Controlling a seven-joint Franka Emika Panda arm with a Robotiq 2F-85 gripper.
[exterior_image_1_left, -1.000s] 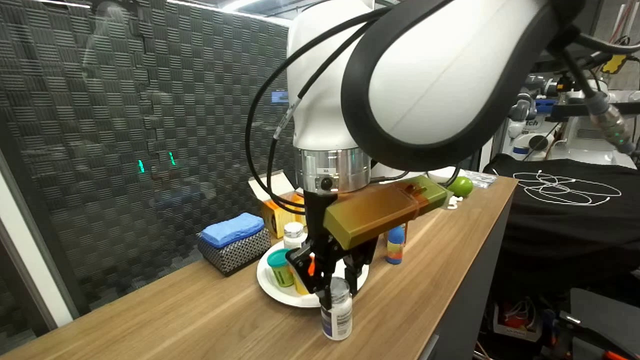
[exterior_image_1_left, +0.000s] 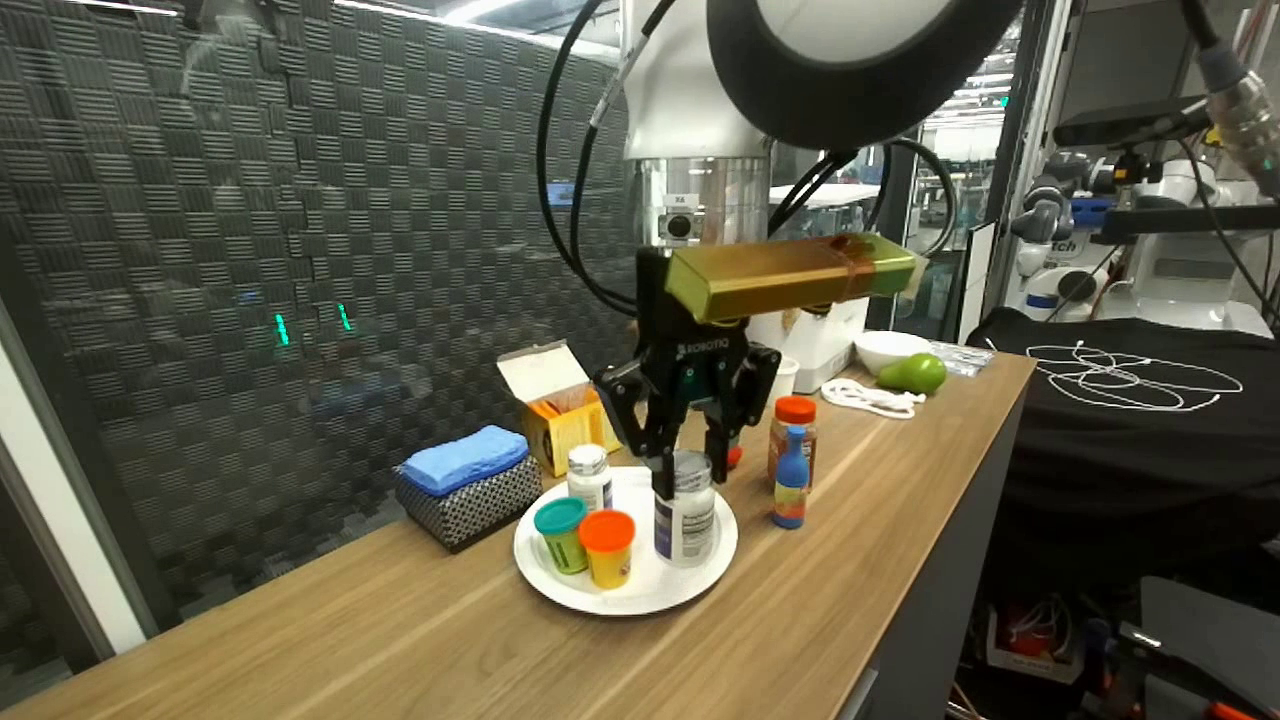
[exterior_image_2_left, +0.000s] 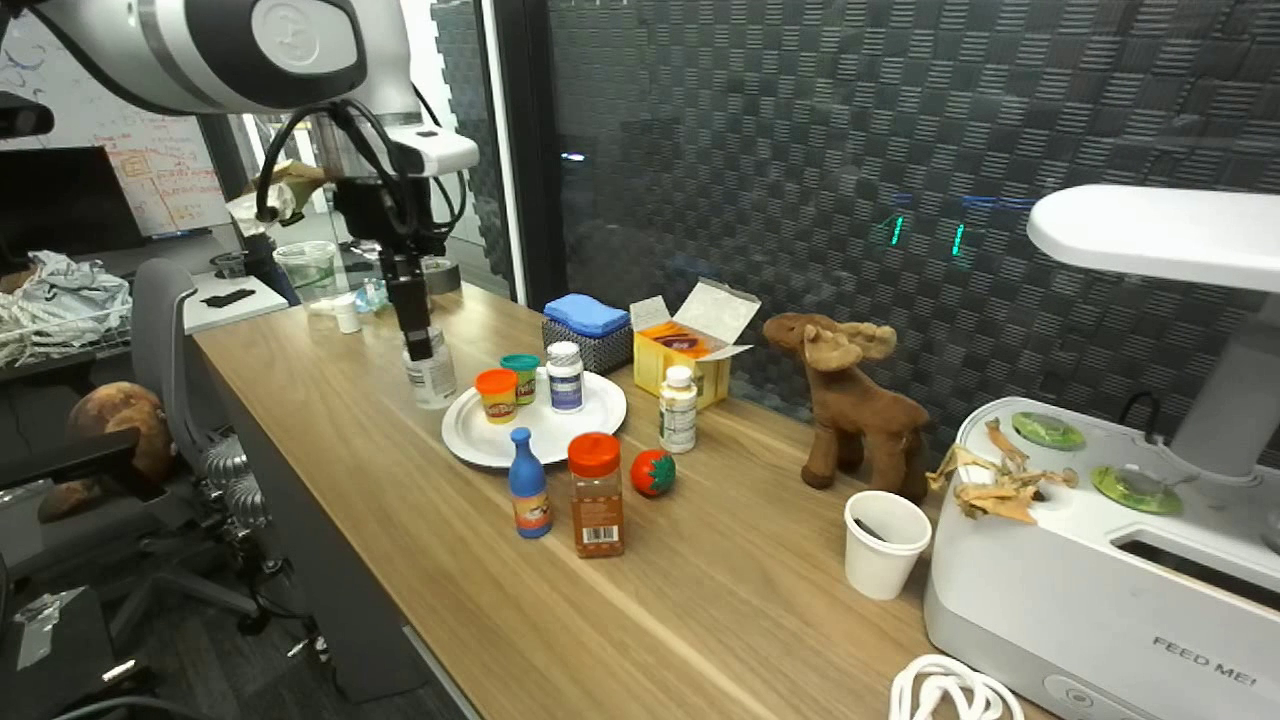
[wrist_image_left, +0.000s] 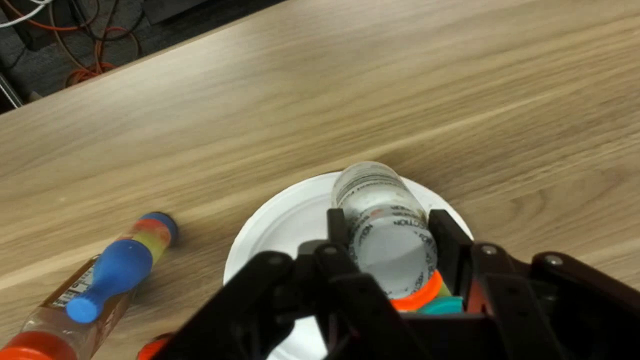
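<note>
A white bottle with a clear wrap round its top (exterior_image_1_left: 685, 532) is held upright between the fingers of my gripper (exterior_image_1_left: 692, 470). From the wrist view, this bottle (wrist_image_left: 384, 195) overlaps the rim of the white plate (wrist_image_left: 282, 225), and its lid sits between both fingers. In exterior view 2 the held bottle (exterior_image_2_left: 431, 379) appears raised, just left of the plate's rim (exterior_image_2_left: 461, 445). On the plate stand an orange-lidded tub (exterior_image_1_left: 607, 554), a teal-lidded tub (exterior_image_1_left: 563, 536) and a second white bottle (exterior_image_2_left: 565, 382).
A blue bottle (exterior_image_2_left: 528, 490), a red-lidded jar (exterior_image_2_left: 597, 504), a tomato (exterior_image_2_left: 653, 473) and another white bottle (exterior_image_2_left: 678, 412) stand near the plate. Behind are a yellow box (exterior_image_2_left: 687, 367) and a patterned box with blue cloth (exterior_image_1_left: 470, 496). The table's front is clear.
My gripper has carried the bottle up and back from the bare table in front of the plate. In exterior view 1, it now overlaps the plate, and the orange-lidded tub shows fully.
</note>
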